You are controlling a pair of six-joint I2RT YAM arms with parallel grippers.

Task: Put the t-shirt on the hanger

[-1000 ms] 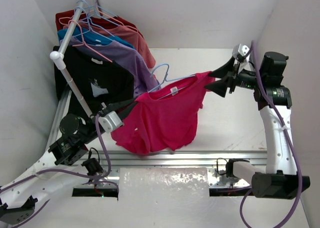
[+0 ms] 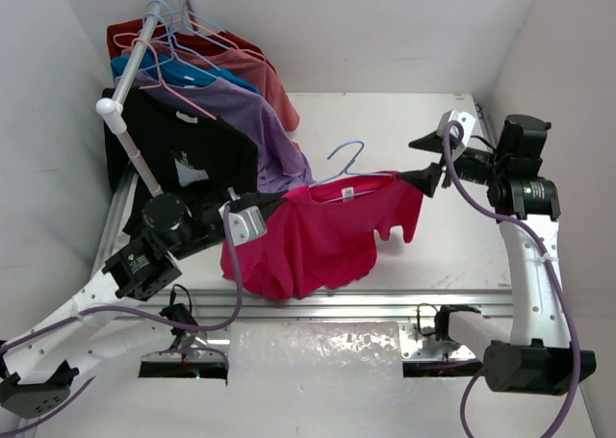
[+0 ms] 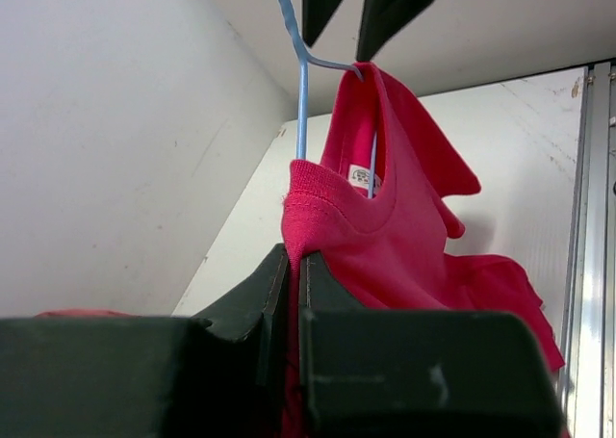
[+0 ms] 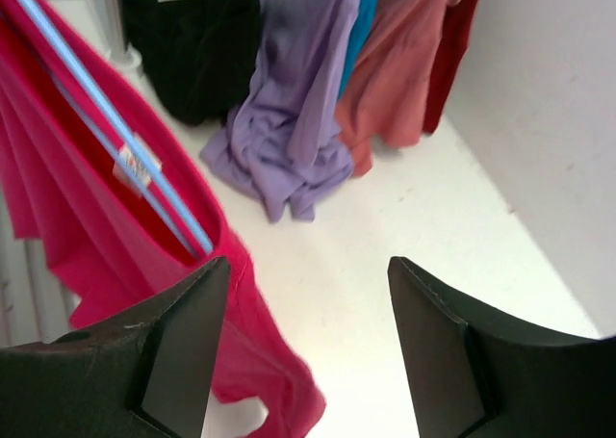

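Observation:
The crimson t-shirt (image 2: 318,236) hangs on a light blue hanger (image 2: 351,161) whose arms pass inside its neck opening. My left gripper (image 2: 281,202) is shut on the shirt's left shoulder; in the left wrist view pink fabric (image 3: 318,197) comes up between its fingers. At the other shoulder, my right gripper (image 2: 420,161) stands open with its fingers apart. In the right wrist view one finger (image 4: 183,351) is close to the shirt's shoulder (image 4: 236,274), while the gap between the fingers shows white table and part of the shirt's sleeve. The hanger's hook points up and free.
A white rack pole (image 2: 135,149) at the left carries several hangers with black, purple (image 2: 241,135), blue and red shirts. The white table (image 2: 423,250) is clear on the right, up to a metal rail (image 2: 443,301) at its front edge.
The shirt and hanger have shifted to the right with my left gripper. My right gripper's fingers have spread apart, and it no longer has the shirt's shoulder between its fingers.

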